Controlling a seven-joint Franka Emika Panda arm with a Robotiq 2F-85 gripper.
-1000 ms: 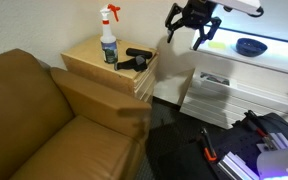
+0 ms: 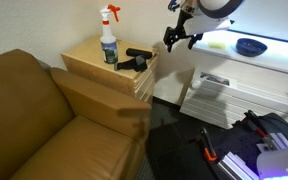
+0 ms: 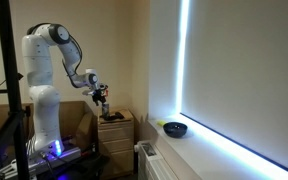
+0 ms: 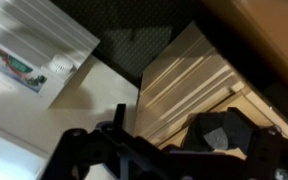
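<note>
My gripper (image 2: 180, 43) hangs open in the air in exterior view 1, between the wooden cabinet (image 2: 82, 54) and the white windowsill (image 2: 269, 55). Nothing shows between its fingers. On the cabinet top stand a spray bottle (image 2: 109, 45) with a red and white head and, to its right, some black objects (image 2: 135, 60) whose kind I cannot tell. A dark blue bowl (image 2: 251, 47) sits on the sill beside a flat yellow item (image 2: 216, 44). The wrist view looks down past the dark fingers (image 4: 120, 120) onto the drawer fronts (image 4: 189, 80) and a black object (image 4: 222, 132).
A brown sofa (image 2: 69, 140) fills the left front. Below the sill is a white radiator (image 2: 224, 95). Red-handled tools (image 2: 208, 147) lie near the robot's base at lower right. Dark floor (image 2: 172, 140) lies open between sofa and base.
The arm's wrist has swung left in exterior view 1 and the gripper has turned, its fingertips now nearly level. Its fingers remain open. The objects on cabinet and sill have stayed put.
</note>
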